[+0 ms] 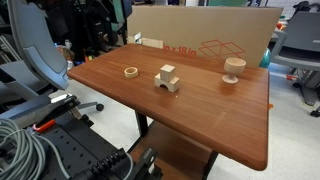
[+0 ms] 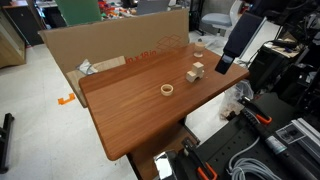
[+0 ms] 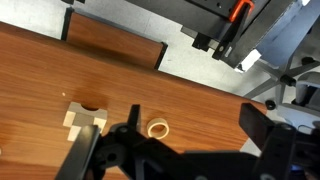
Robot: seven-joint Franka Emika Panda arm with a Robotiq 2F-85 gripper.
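A small pale cube [image 1: 167, 73] rests on top of a pale arch-shaped block [image 1: 166, 84] near the middle of the brown table [image 1: 215, 112]. To their left lies a pale ring [image 1: 131, 72], flat on the wood. Toward the right end, a pale cup [image 1: 233, 67] stands upright on a foot. My gripper is open in the wrist view, its dark fingers wide apart. Below them, the ring [image 3: 157, 128] shows near the left finger, and the stacked blocks [image 3: 83, 120] lie farther left. Nothing shows held.
A large cardboard panel [image 1: 215, 28] stands along the table's far edge. Cables [image 1: 22, 150] and dark equipment [image 1: 85, 148] occupy the floor side in front. Bare tabletop surrounds the blocks and ring.
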